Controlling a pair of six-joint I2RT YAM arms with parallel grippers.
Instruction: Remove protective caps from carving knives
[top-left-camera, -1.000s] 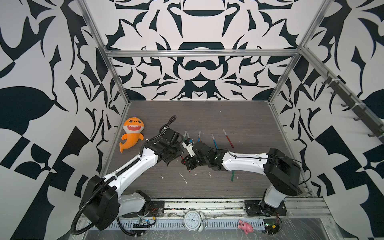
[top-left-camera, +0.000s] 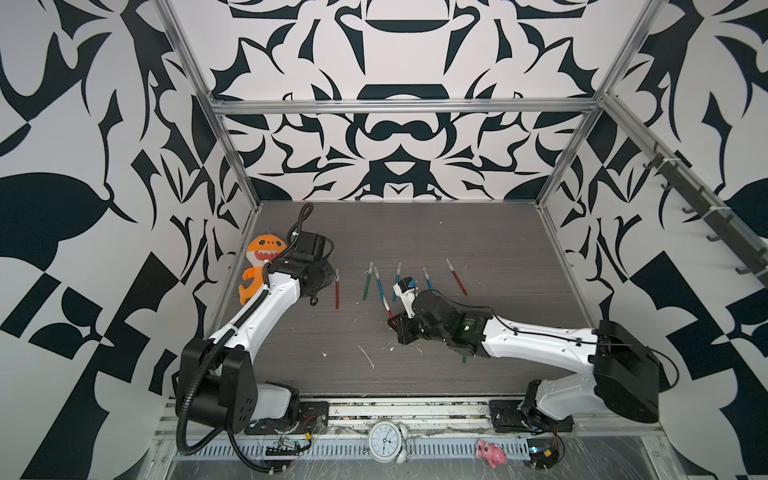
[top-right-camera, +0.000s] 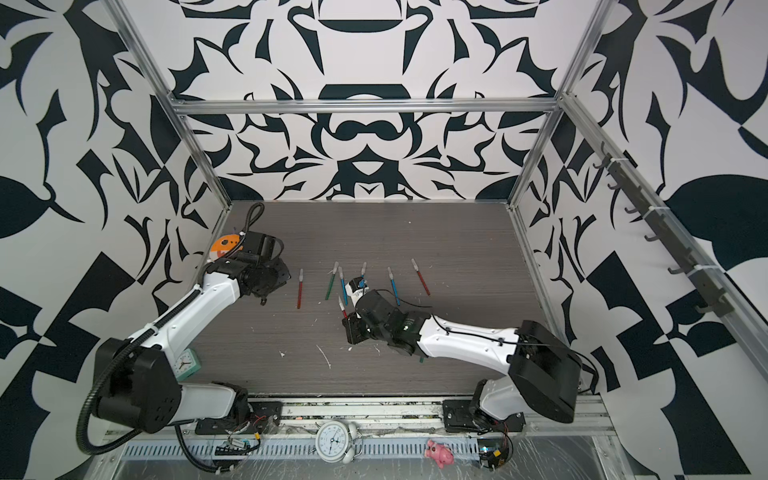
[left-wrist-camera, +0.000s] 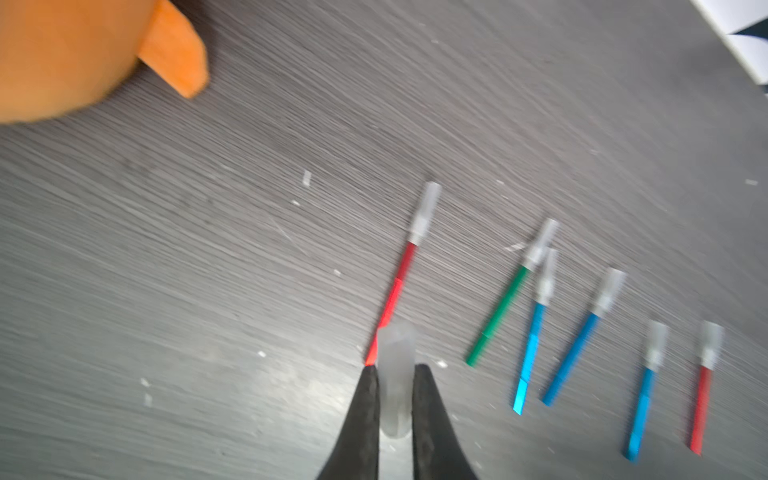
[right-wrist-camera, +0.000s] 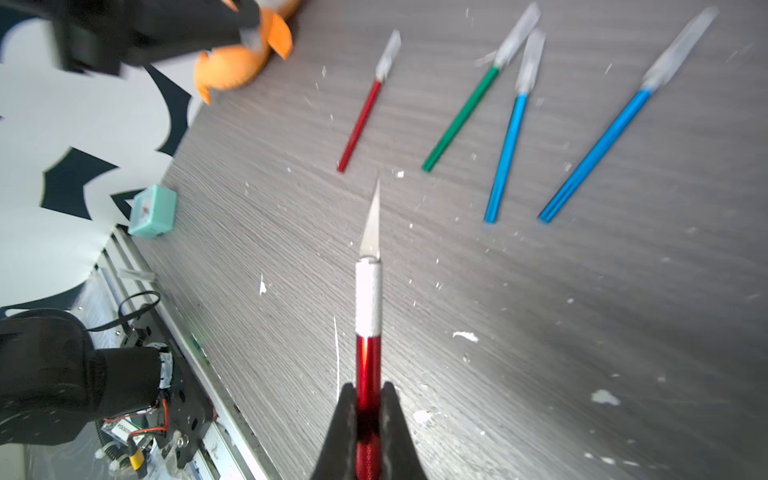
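Note:
Between the fingers of my left gripper is a frosted clear cap (left-wrist-camera: 396, 392), off any knife, with my fingers shut on it. My right gripper is shut on a red knife (right-wrist-camera: 369, 297) whose bare pointed blade (right-wrist-camera: 373, 228) sticks out. Several capped knives lie on the table: another red knife (left-wrist-camera: 397, 280), a green knife (left-wrist-camera: 505, 304), and blue knives (left-wrist-camera: 534, 328) among them. A further red knife (left-wrist-camera: 701, 400) lies at the far right of the left wrist view, its cap on. The two grippers stand well apart.
An orange plush shark (top-left-camera: 262, 260) lies at the table's left edge, partly behind my left arm. A small teal clock (right-wrist-camera: 153, 210) stands at the left side. White scraps (right-wrist-camera: 465, 336) litter the table (top-left-camera: 512, 240), whose back is mostly clear.
My left arm has swung left and back with the cap, toward the shark. My right arm has moved right with the red knife. The grippers, close together before, are now apart.

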